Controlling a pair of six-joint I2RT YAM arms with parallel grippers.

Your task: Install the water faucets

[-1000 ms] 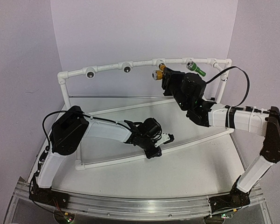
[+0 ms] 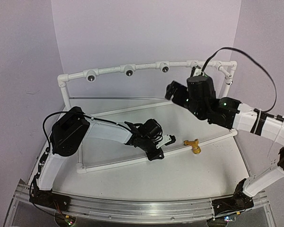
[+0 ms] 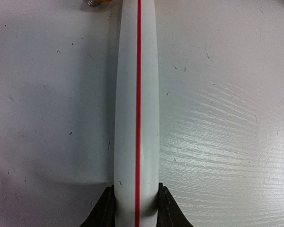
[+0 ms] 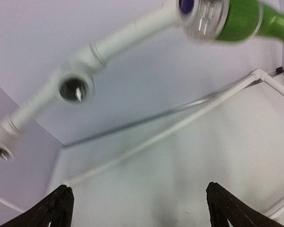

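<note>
A yellow faucet [image 2: 192, 145] lies at the front pipe of the frame, right of my left gripper [image 2: 158, 146]. That gripper is shut on the white, red-striped pipe [image 3: 137, 118]. My right gripper [image 2: 175, 92] is raised before the top rail [image 2: 109, 70], standing open, with nothing visible between its fingers in the right wrist view. Several sockets show on the rail, among them a dark empty-looking socket [image 4: 74, 90]. A green faucet [image 4: 241, 19] is at the top right of the right wrist view, largely hidden by the arm in the top view.
The white pipe frame rests on a pale floor [image 2: 199, 175] between walls. The floor in front of the frame is mostly clear. A metal rail [image 2: 132, 211] runs along the front, and a cable arches over my right arm.
The yellow faucet, at the top rail a second ago, is now down at the front pipe. My right gripper has turned and shifted; the left arm is still.
</note>
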